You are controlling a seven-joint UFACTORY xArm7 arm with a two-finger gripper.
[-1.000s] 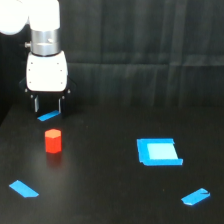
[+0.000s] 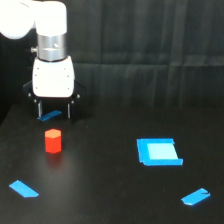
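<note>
A red hexagonal prism [image 2: 53, 142] rests on the black table at the left. Behind and above it hangs my white gripper [image 2: 54, 107], pointing down. Its two dark fingers [image 2: 39, 106] stand wide apart with nothing visible between them, so it is open. The gripper and the prism do not touch. On the right of the table lies a white square [image 2: 162, 151] framed by blue tape [image 2: 146, 160]; it is bare.
Blue tape strips lie flat at the front left [image 2: 23, 188], the front right [image 2: 195, 197] and near the gripper [image 2: 50, 115]. A dark curtain [image 2: 150, 55] hangs behind. The table between prism and square is clear.
My gripper has shifted slightly to the right and lower in the picture, more in line with the prism. The prism and the taped square have stayed put.
</note>
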